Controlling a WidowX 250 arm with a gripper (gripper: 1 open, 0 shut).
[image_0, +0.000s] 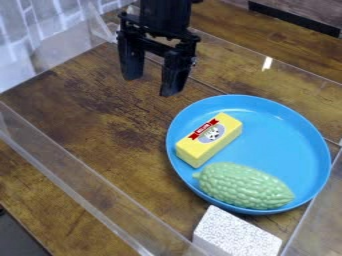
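My black gripper (152, 76) hangs over the wooden surface at the top centre, open, with nothing visible between its fingers. Down and to the right of it, a blue plate (281, 140) holds a yellow box with a red and white label (201, 148) on its left side and a green bumpy toy (241, 184) on its front part.
A white speckled block (235, 240) sits in front of the plate at the bottom right. Clear plastic walls (67, 170) border the workspace. The wooden surface (94, 130) to the left of the plate is bare.
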